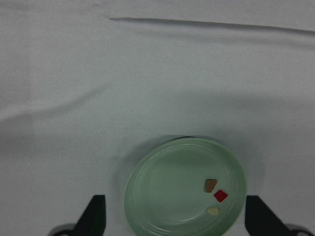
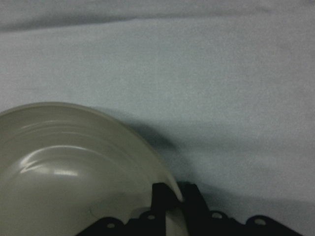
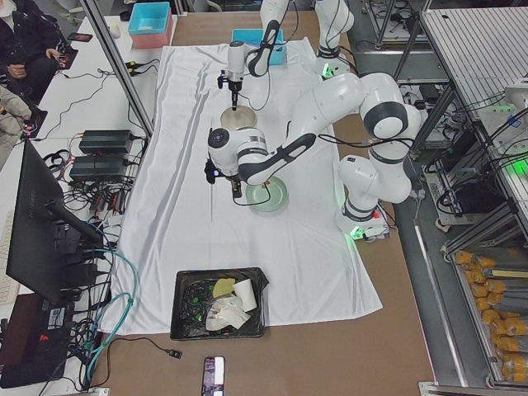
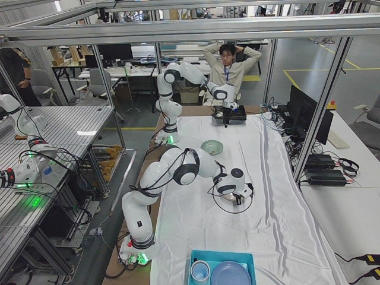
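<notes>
A green plate [image 1: 167,182] with small brown, red and pale food pieces lies on the white cloth, seen in the left wrist view. My left gripper hangs over it, open, with nothing between its fingers. A beige plate [image 2: 59,191] lies further along the cloth; my right gripper is at its edge, fingers close together on the rim.
A black tray [image 3: 190,326] with a sponge, white roll and crumpled items sits at one end of the cloth. A blue bin [image 4: 199,255] with a cup and blue plate is at the other end. The cloth between is mostly clear.
</notes>
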